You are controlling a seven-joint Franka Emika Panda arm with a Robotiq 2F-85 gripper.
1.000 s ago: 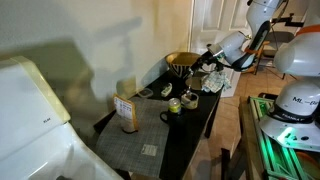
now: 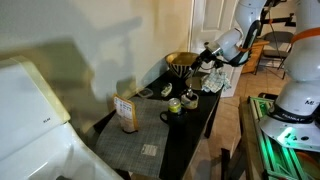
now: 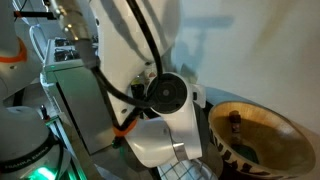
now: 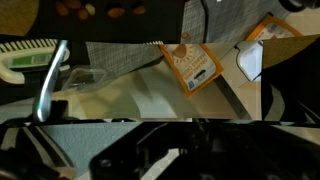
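Note:
My gripper (image 2: 206,62) hangs over the far end of the dark counter, beside the woven basket. Its small size in exterior view 1 hides how far its fingers stand apart. Dark gripper parts (image 4: 215,150) fill the lower part of the wrist view, where their tips and anything between them do not show clearly. An orange-and-white packet (image 4: 190,65) lies in the wrist view's upper middle. A pale brush (image 4: 25,60) is at the left, near a clear plastic container (image 4: 85,78). In exterior view 2 the arm's white body hides the gripper.
The woven basket (image 3: 265,115) holds a dark bottle-like thing (image 3: 235,122). A patterned cloth (image 2: 216,82) lies near the counter's far corner. A dark mug (image 2: 172,116) and an orange-framed card (image 2: 125,112) stand farther along. The grey mat (image 2: 125,150) has free room.
My arm and gripper have shifted slightly near the basket and cloth. The counter items look unmoved.

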